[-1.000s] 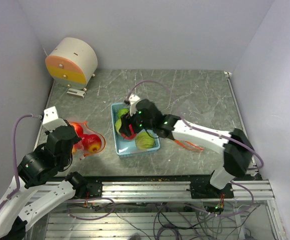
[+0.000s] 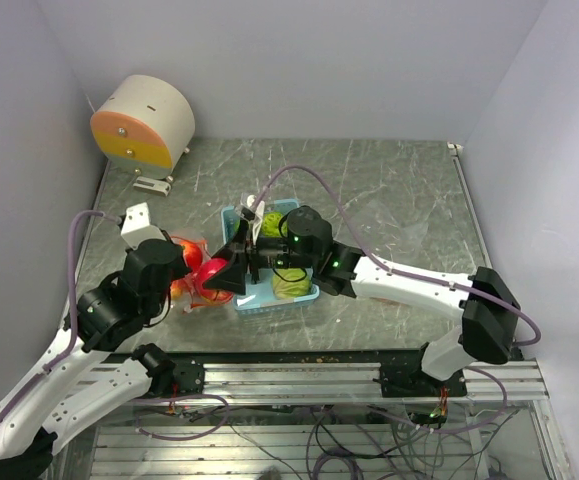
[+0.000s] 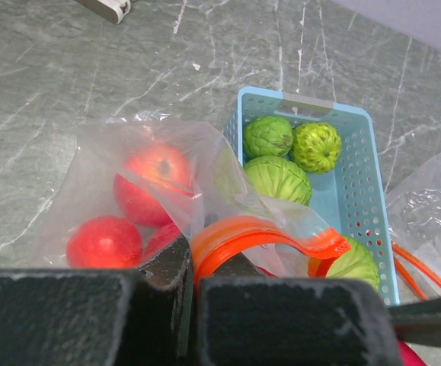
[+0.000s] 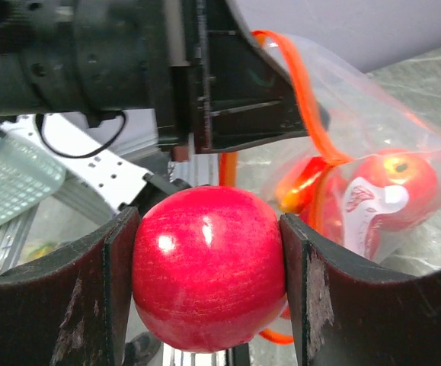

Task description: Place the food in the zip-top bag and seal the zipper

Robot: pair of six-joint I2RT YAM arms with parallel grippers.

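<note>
My left gripper is shut on the rim of the clear zip top bag (image 3: 75, 191), whose orange zipper edge (image 3: 239, 236) bulges open beside the fingers. Several red apples (image 3: 155, 183) lie inside the bag. My right gripper has a shiny red apple (image 4: 209, 263) between its fingers, which touch it on both sides. From above, this apple (image 2: 212, 270) hangs at the bag's open mouth, left of the blue basket (image 2: 269, 306). The orange-edged mouth (image 4: 311, 114) is just beyond the apple in the right wrist view; whether the apple is past the rim I cannot tell.
Green round vegetables (image 3: 277, 179) sit in the blue basket, partly under my right arm in the top view. Another clear bag with an orange edge (image 3: 422, 267) lies right of the basket. A cream bread box (image 2: 144, 125) stands at the back left. The back right table is bare.
My right gripper has carried the red apple left, from over the basket to the bag's mouth. My left gripper has shifted right with the bag, bringing it closer to the basket.
</note>
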